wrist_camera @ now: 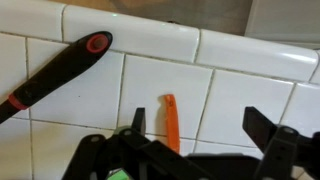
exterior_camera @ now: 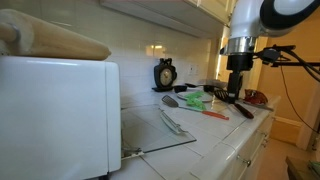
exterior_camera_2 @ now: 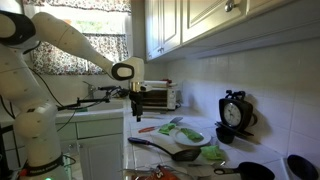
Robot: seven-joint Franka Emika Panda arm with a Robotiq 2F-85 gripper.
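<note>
My gripper stands open over the white tiled counter, its two black fingers wide apart with nothing held. Below and between them in the wrist view lies an orange handle (wrist_camera: 172,122); its lower end is hidden by the gripper. To the left on the tiles rests a black handle with a red end (wrist_camera: 70,66). Exterior view 1 has the gripper (exterior_camera: 235,90) above the counter's right part, close to the front edge, with the orange utensil (exterior_camera: 214,114) to its lower left. In exterior view 2 the gripper (exterior_camera_2: 137,112) hangs above the counter's edge.
A white plate (exterior_camera_2: 195,130), a black spatula (exterior_camera_2: 180,153) and a green item (exterior_camera_2: 213,153) lie on the counter. A black scale-like object (exterior_camera_2: 237,112) stands against the wall. At the left of exterior view 1 a white appliance (exterior_camera: 55,115) blocks the view. Cabinets (exterior_camera_2: 205,30) hang overhead.
</note>
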